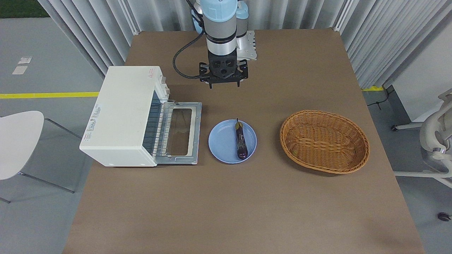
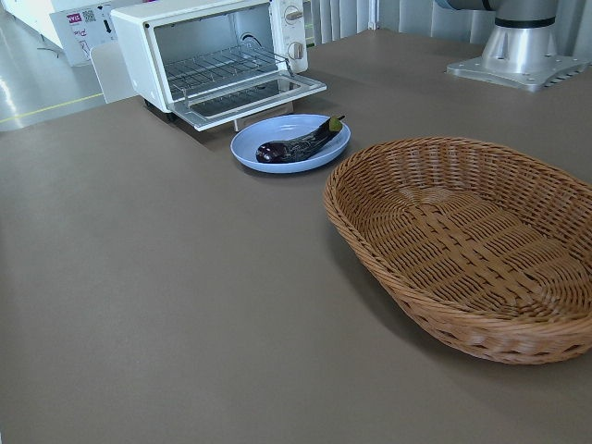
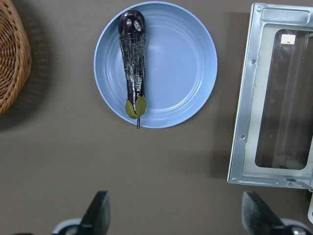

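Note:
An eggplant [image 1: 240, 141] lies on a light blue plate [image 1: 221, 141] at the middle of the table, also seen in the left view [image 2: 293, 148] and the wrist view [image 3: 132, 58]. My gripper [image 1: 224, 84] hangs above the table at the back, behind the plate. In the wrist view its two fingers stand wide apart at the bottom edge, open [image 3: 176, 215], with nothing between them.
A white toaster oven [image 1: 116, 118] with its glass door lowered stands left of the plate. An empty wicker basket [image 1: 324, 141] is to the right. The front of the table [image 1: 241, 211] is clear.

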